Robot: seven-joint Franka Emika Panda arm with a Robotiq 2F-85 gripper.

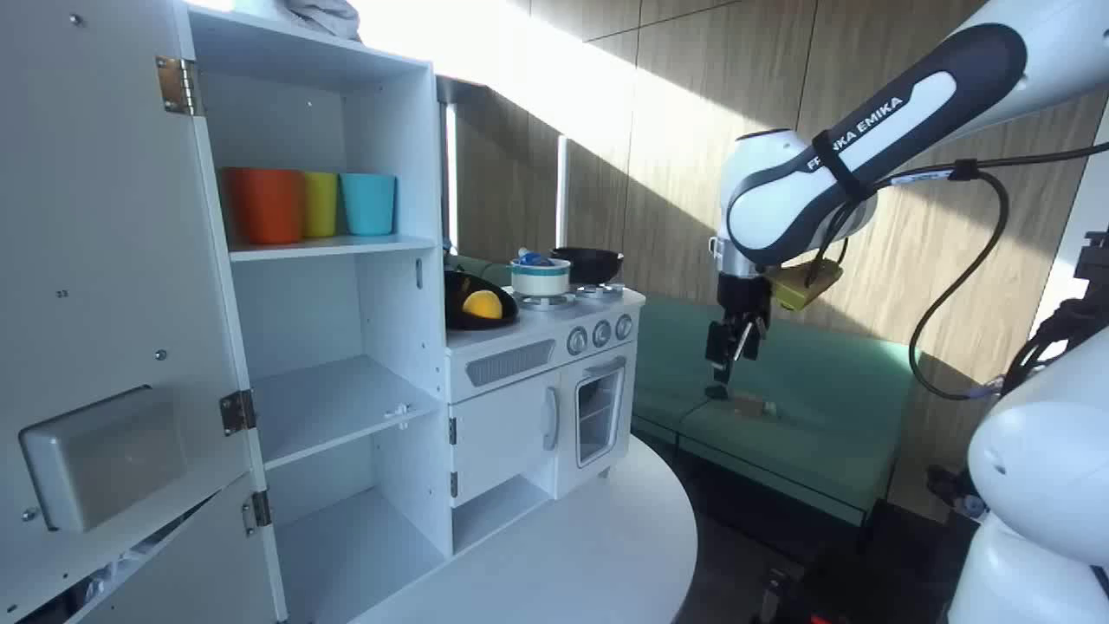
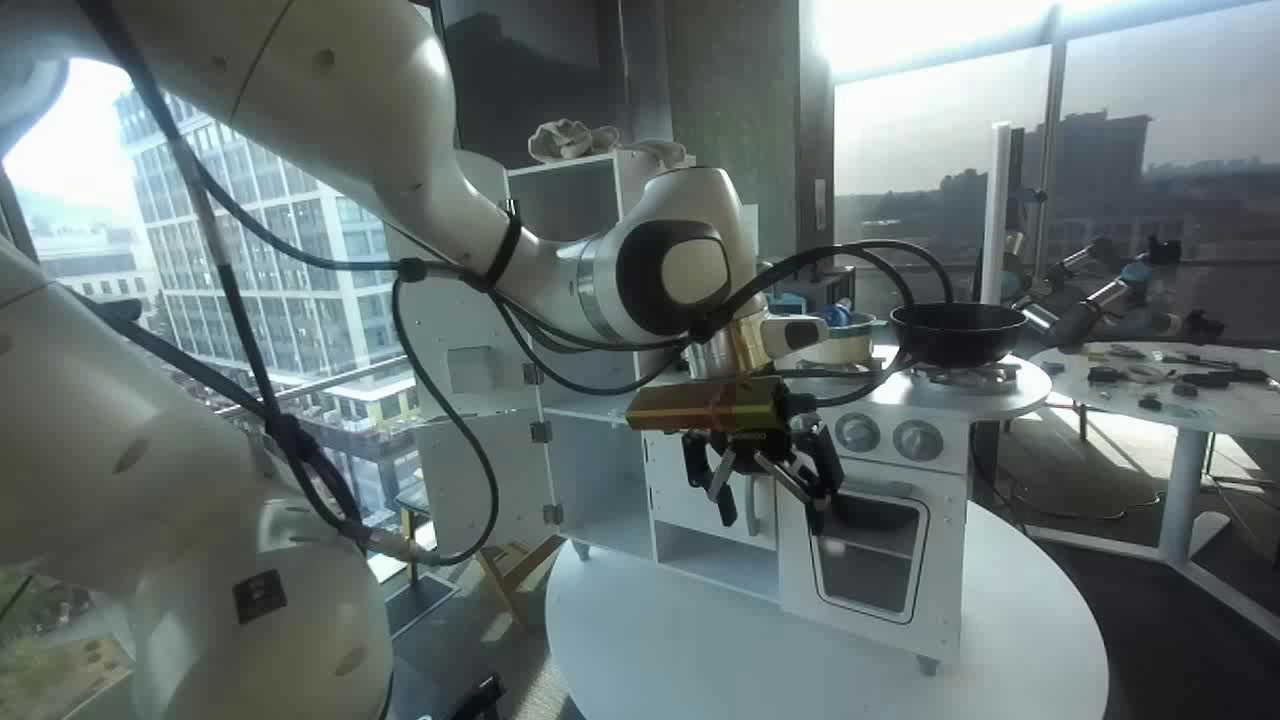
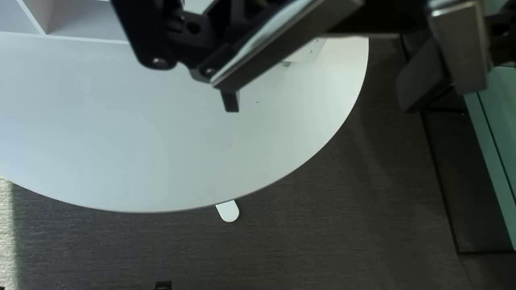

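Observation:
My gripper (image 2: 774, 514) hangs in the air in front of the white toy kitchen, its fingers spread wide apart. In the wrist view the open gripper has nothing between its fingers, and below it lie the bare round white table and the dark floor. On the kitchen's stovetop stand a white pot (image 1: 540, 277) with something blue in it and a black pan (image 1: 588, 264). A second black pan (image 1: 496, 310), tilted, has a yellow round object (image 1: 483, 305) in it. The oven door (image 2: 870, 552) looks shut.
Orange (image 1: 264, 206), yellow (image 1: 320, 204) and light blue (image 1: 369, 204) cups stand on the upper shelf of the open tall cabinet; its lower shelves look empty. The front of the round table (image 2: 720, 648) is clear. A green couch (image 1: 821, 416) stands beyond.

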